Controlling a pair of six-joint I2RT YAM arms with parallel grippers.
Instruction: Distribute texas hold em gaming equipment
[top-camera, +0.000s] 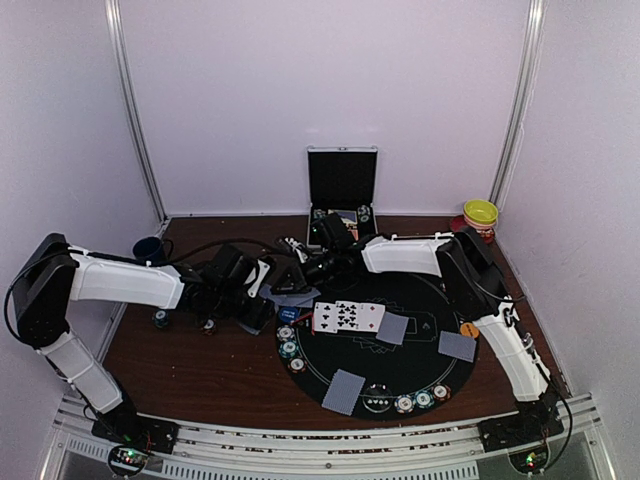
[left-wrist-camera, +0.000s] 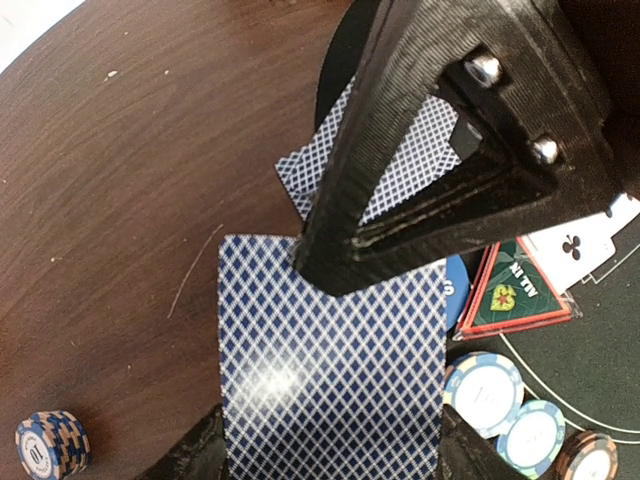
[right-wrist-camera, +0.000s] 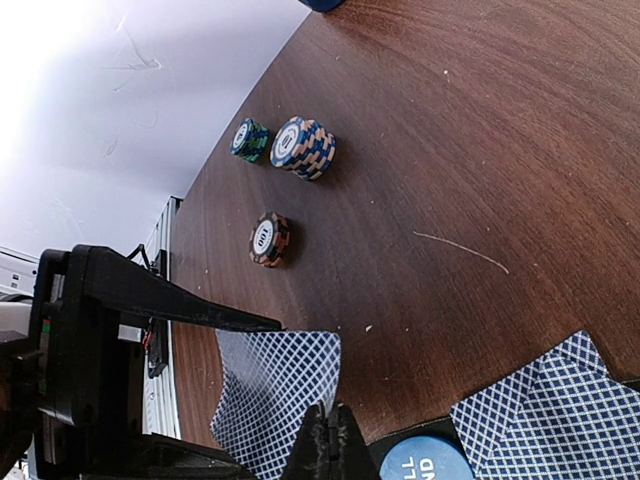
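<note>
My left gripper (top-camera: 262, 303) is shut on blue-checked playing cards (left-wrist-camera: 330, 350), held off the table by their side edges between its fingers; how many cards cannot be seen. In the right wrist view those cards (right-wrist-camera: 275, 385) look bowed. My right gripper is shut, its fingertips close together at the cards' edge. Nothing clearly shows between them, and whether they touch the cards is hard to tell. Loose face-down cards (right-wrist-camera: 565, 420) lie at the mat's left edge, and face-up cards (top-camera: 347, 317) on the black round mat (top-camera: 330, 360).
Chip stacks (top-camera: 288, 349) line the mat's rim beside a blue disc (right-wrist-camera: 425, 460) and an ALL IN triangle (left-wrist-camera: 515, 290). More chips (right-wrist-camera: 303, 148) stand on the wood at left. An open case (top-camera: 342, 180) and a yellow bowl (top-camera: 480, 212) stand behind. Front-left wood is clear.
</note>
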